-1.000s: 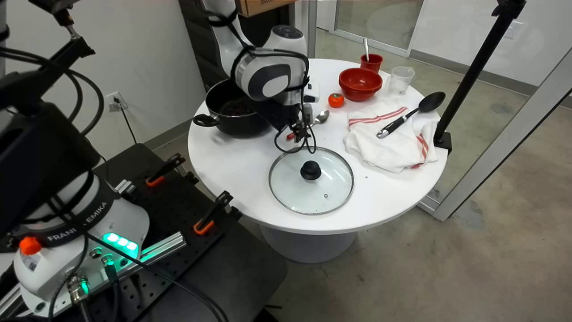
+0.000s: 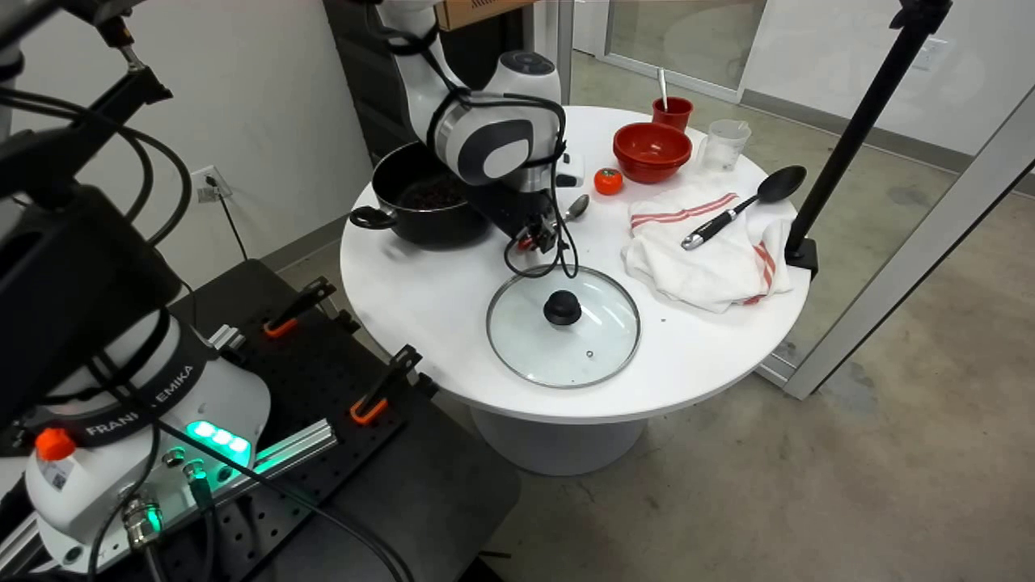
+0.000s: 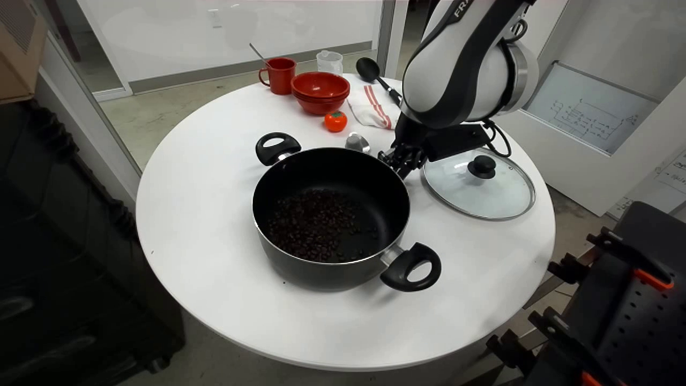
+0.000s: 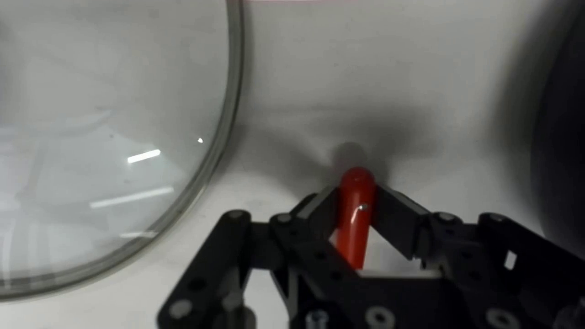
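In the wrist view my gripper is shut on the red handle of a spoon (image 4: 355, 216), one black finger pressed to each side. The handle's rounded end pokes out past the fingertips, with its shadow on the white table close by. Exterior view 1 shows the metal spoon bowl (image 2: 579, 205) emerging on the far side of the gripper (image 2: 536, 238). That bowl (image 3: 357, 142) also shows behind the black pot (image 3: 331, 273) in the second exterior view. Whether the spoon still touches the table is hard to tell.
Dark beans (image 3: 312, 225) lie in the pot, close beside the gripper. A glass lid (image 2: 601, 344) rests on the other side. Farther off are a tomato (image 2: 608, 181), red bowls (image 2: 652, 150), a red cup (image 2: 672, 113), a clear cup (image 2: 725, 145) and a towel (image 2: 694, 272) under a black spoon (image 2: 779, 183).
In exterior view 1 the arm has shifted slightly right and down. The spoon bowl has moved a little up and left, and its angle looks different.
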